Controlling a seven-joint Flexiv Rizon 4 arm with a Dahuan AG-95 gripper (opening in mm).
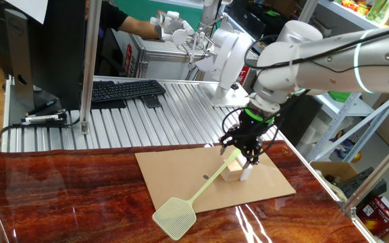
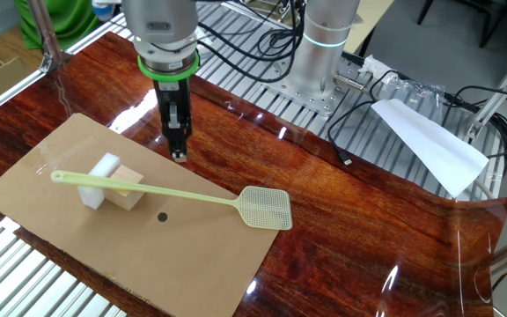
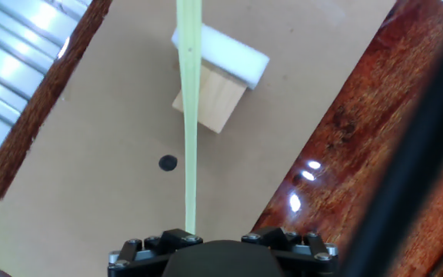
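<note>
A pale green fly swatter [image 2: 265, 209] lies with its mesh head over the edge of the cardboard and its handle across two blocks. One is a light wooden block [image 2: 128, 195]; beside and touching it is a white block [image 2: 91, 195]. My gripper [image 2: 180, 157] points down above the cardboard, apart from the handle in exterior view 2. Its black fingers [image 3: 179, 240] stand apart at the bottom of the wrist view, with no grip on anything. The gripper is open. In the wrist view the swatter's handle [image 3: 191, 154] runs up past the blocks; the mesh head is out of sight there.
The cardboard sheet [image 2: 201, 255] with a black dot [image 2: 163, 217] lies on a glossy wood-pattern tabletop [image 2: 350, 238]. A white sheet [image 2: 429, 145] and loose cables lie near the arm's base. A keyboard [image 1: 128, 90] sits behind. The wood-pattern surface is mostly clear.
</note>
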